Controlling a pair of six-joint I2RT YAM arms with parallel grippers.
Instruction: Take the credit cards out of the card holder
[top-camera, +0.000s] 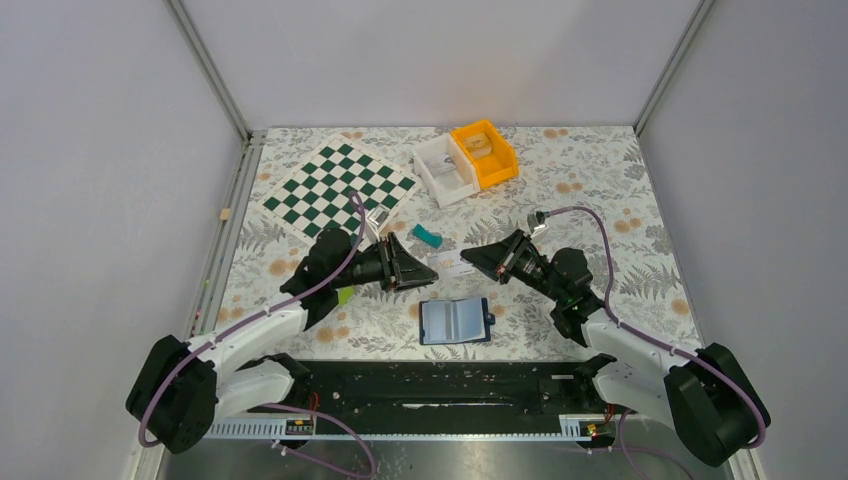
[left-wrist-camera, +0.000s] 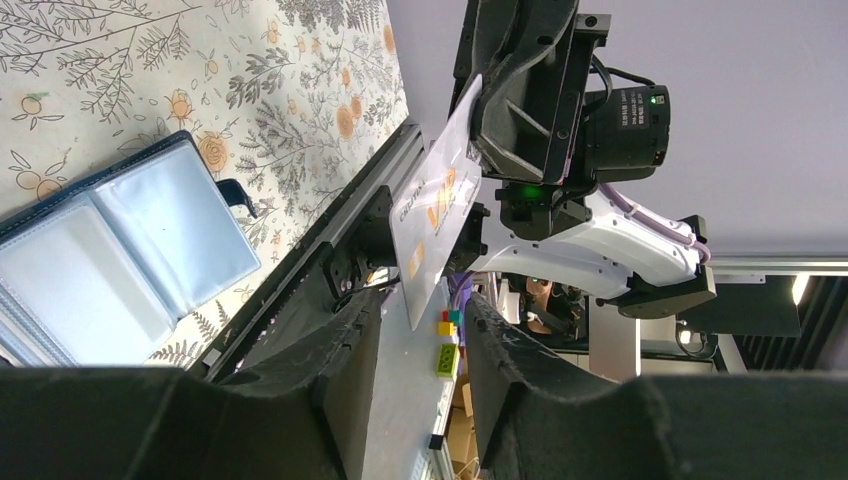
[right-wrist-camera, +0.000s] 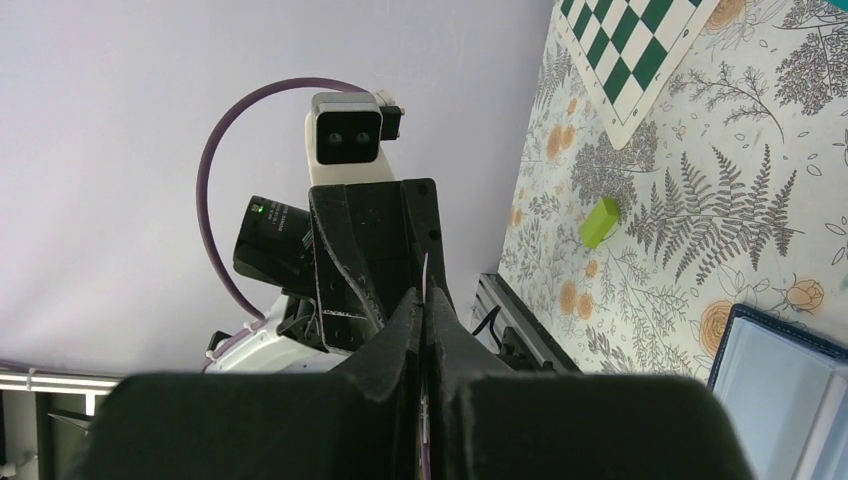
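A thin white bank card (top-camera: 450, 264) with orange marks is held in the air above the table by my right gripper (top-camera: 466, 257). The left wrist view shows the card's face (left-wrist-camera: 435, 215); in the right wrist view it appears edge-on between the shut fingers. My left gripper faces it, open, with the card's lower corner lined up with the gap; whether that corner is inside the gap I cannot tell. The dark blue card holder (top-camera: 455, 321) lies spread open near the front edge, its clear sleeves (left-wrist-camera: 100, 260) facing up.
White (top-camera: 446, 170) and orange (top-camera: 485, 155) bins stand at the back. A green checkered board (top-camera: 340, 185) lies back left, with a teal object (top-camera: 427, 236) near its right corner. A lime block (right-wrist-camera: 599, 222) sits under the left arm. The table's right side is clear.
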